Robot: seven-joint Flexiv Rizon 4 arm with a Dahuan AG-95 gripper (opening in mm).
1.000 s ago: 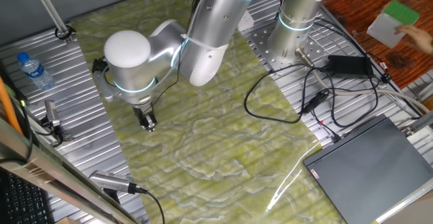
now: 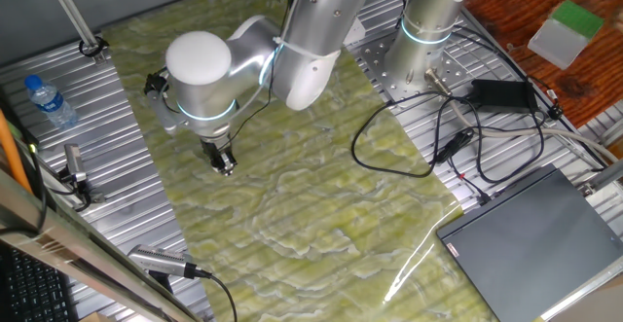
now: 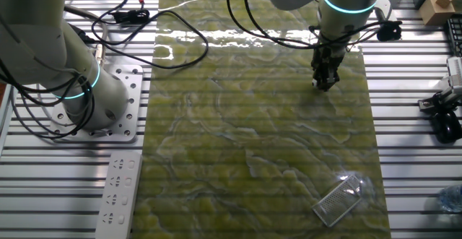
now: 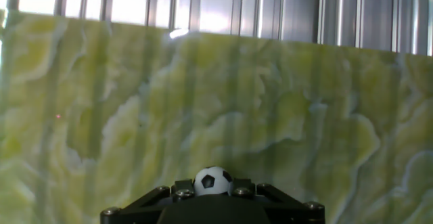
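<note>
A small black-and-white ball, patterned like a football, sits between the fingertips in the wrist view. My gripper appears shut on it, with a black finger against each side; its lower part is hidden behind the gripper body. In exterior view 1 the gripper points down over the left part of the green marbled mat. Exterior view 2 has the gripper above the mat's upper right, where the ball is too small to make out clearly.
A clear grater-like object lies on the mat in exterior view 2. Off the mat are a power strip, a bottle and a laptop. A black cable loops onto the mat's edge. Mid-mat is bare.
In exterior view 1 my arm and gripper have shifted right and slightly up the picture. A person's hand by the green-and-white box at the upper right has left the view.
</note>
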